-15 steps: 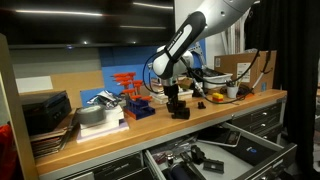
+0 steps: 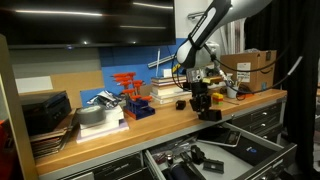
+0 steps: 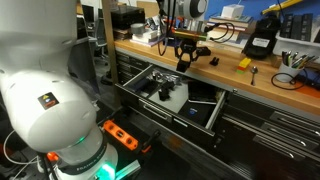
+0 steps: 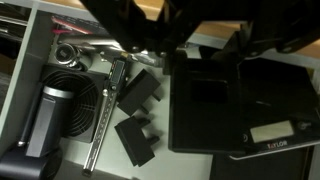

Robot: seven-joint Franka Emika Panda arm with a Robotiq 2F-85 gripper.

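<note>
My gripper (image 2: 203, 102) is shut on a black square box (image 2: 210, 114), held by its upper part near the counter's front edge, above the open drawer (image 2: 232, 167). In the wrist view the black box (image 4: 205, 112) hangs below the dark, blurred fingers, covering part of the drawer's contents. The exact contact between fingers and box is hard to make out. From the other side, the gripper (image 3: 184, 58) and box appear over the drawer's back edge.
Inside the drawer lie a black Taylor scale (image 4: 275, 105), small black blocks (image 4: 136, 140), a metal rail (image 4: 103, 118) and a dark handled device (image 4: 45, 125). A red rack (image 2: 125, 82) and books stand on the wooden counter (image 2: 150, 128). Some pale drawer floor is bare.
In exterior view 1 the gripper has moved right along the counter, carrying the black box with it. The drawer and its contents look unchanged.
</note>
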